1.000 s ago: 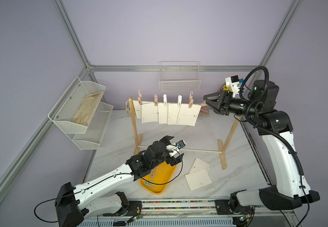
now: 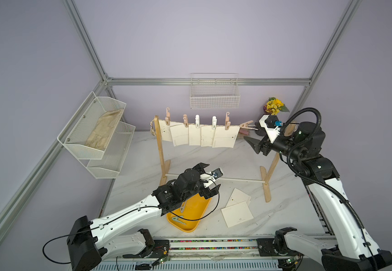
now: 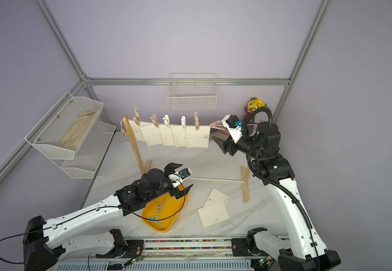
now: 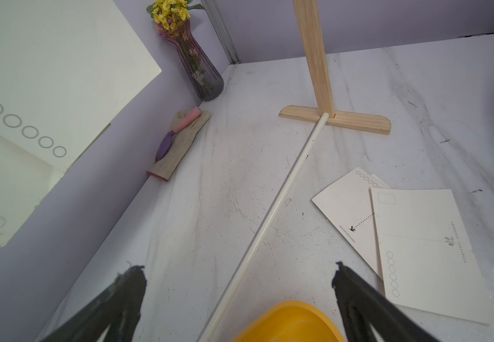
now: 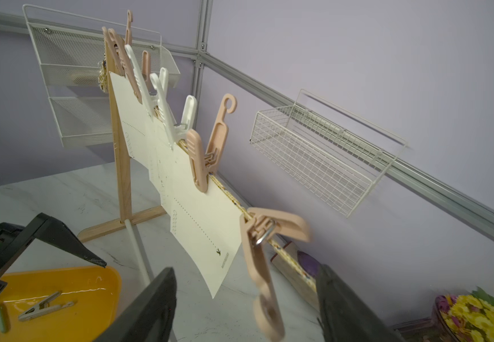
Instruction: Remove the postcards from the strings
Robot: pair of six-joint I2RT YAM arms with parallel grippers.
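Several postcards [image 2: 224, 136] hang clipped along a string on the wooden stand, with pink and white clothespins. At the string's right end a pink clothespin [image 5: 256, 262] sits without a card in its lower part, close before my right gripper [image 2: 256, 143], which is open around nothing. My left gripper is open, empty, low over the yellow tray [image 3: 153, 212]. Two or more loose postcards [image 4: 429, 256] lie on the table right of the tray, which holds several clothespins.
A vase with flowers [image 2: 272, 108] stands at the back right. Mesh shelves [image 2: 96, 135] are on the left wall and a wire basket [image 2: 214, 92] on the back wall. The white crossbar [image 4: 269, 216] runs low across the table.
My right arm has turned its gripper near the string's right end, the gripper now lower than a second ago. The left arm stays still.
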